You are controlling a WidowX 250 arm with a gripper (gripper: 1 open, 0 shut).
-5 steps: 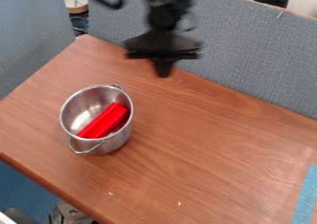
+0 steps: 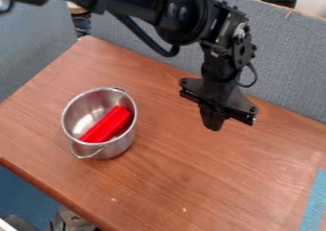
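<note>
A steel pot [image 2: 120, 144] with a wire handle sits on the left part of the wooden table, with a red rectangular block [image 2: 107, 123] lying inside it. The black gripper [image 2: 214, 116] hangs over the back right of the table, to the right of the pot and apart from it. Its fingertips are dark and close together, and I cannot tell whether they are open or shut.
A grey padded barrier [image 2: 280, 68] runs along the back, with another at the left. A strip of blue tape [image 2: 315, 201] lies at the right edge. The front and right of the table are clear.
The arm has swung further right since a second ago, and has come clearly lower in the picture. The pot and red object have not moved.
</note>
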